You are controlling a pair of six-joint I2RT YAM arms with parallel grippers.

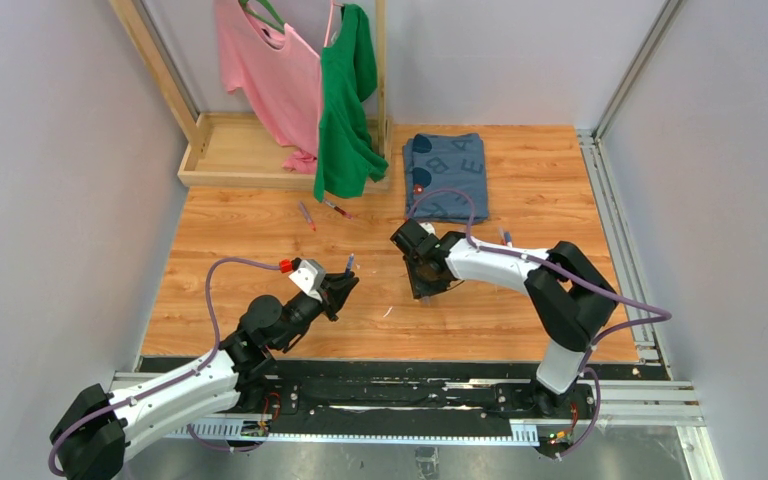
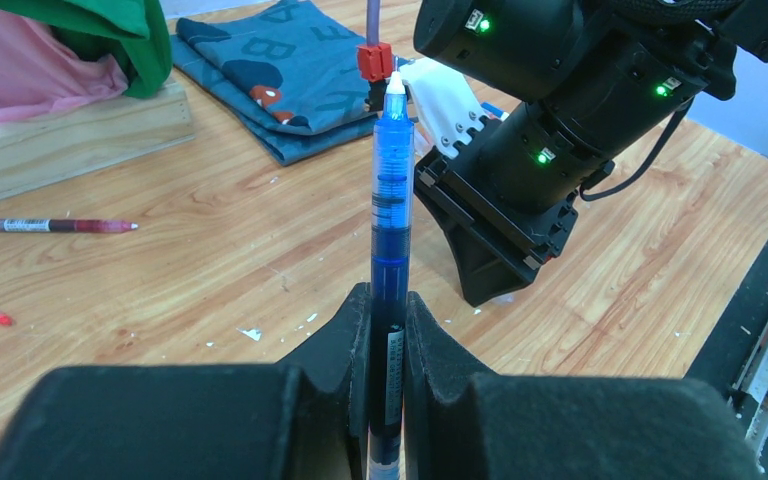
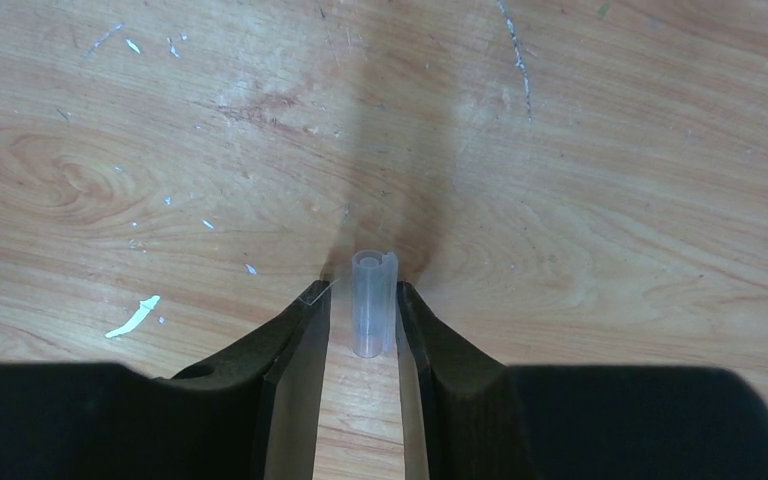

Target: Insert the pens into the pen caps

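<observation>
My left gripper (image 1: 345,281) is shut on a blue pen (image 2: 390,260), held upright with its white tip up. My right gripper is part open, low over the table, its fingers on either side of a clear pen cap (image 3: 368,310) lying on the wood; whether they touch it, I cannot tell. Two reddish pens (image 1: 307,215) (image 1: 338,209) lie near the wooden rack. Something blue (image 1: 506,237), likely another pen, lies behind the right arm.
Folded blue cloth (image 1: 445,175) lies at the back. A wooden rack (image 1: 210,175) with hanging pink and green shirts stands at the back left. The table's left part is mostly clear.
</observation>
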